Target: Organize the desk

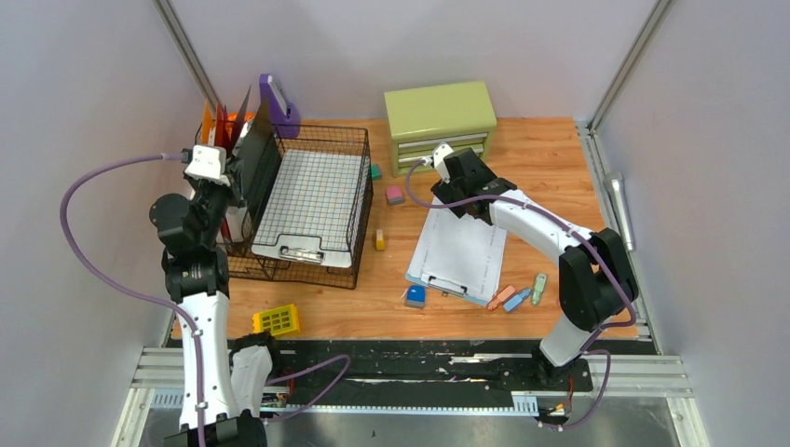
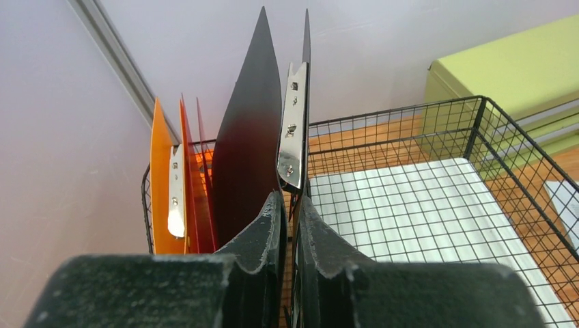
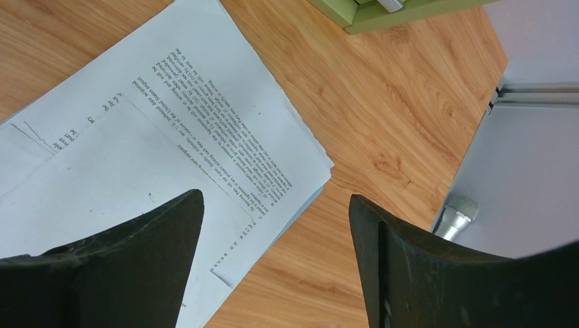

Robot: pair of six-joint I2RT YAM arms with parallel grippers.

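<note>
My left gripper is over the wire basket (image 1: 359,140), its fingers at a dark upright board (image 2: 249,137) with a metal clip; whether they grip it is unclear. Orange (image 2: 162,178) and red boards stand behind, left of it. A grid-paper clipboard (image 1: 303,205) lies in the basket's right part. My right gripper stands open above a clipboard (image 1: 456,251) with printed paper, nothing between its fingers.
A green drawer box (image 1: 441,112) sits at the back, a purple holder (image 1: 284,112) behind the basket. Small blocks (image 1: 394,195), several markers (image 1: 517,300) and a yellow basket (image 1: 276,320) lie around.
</note>
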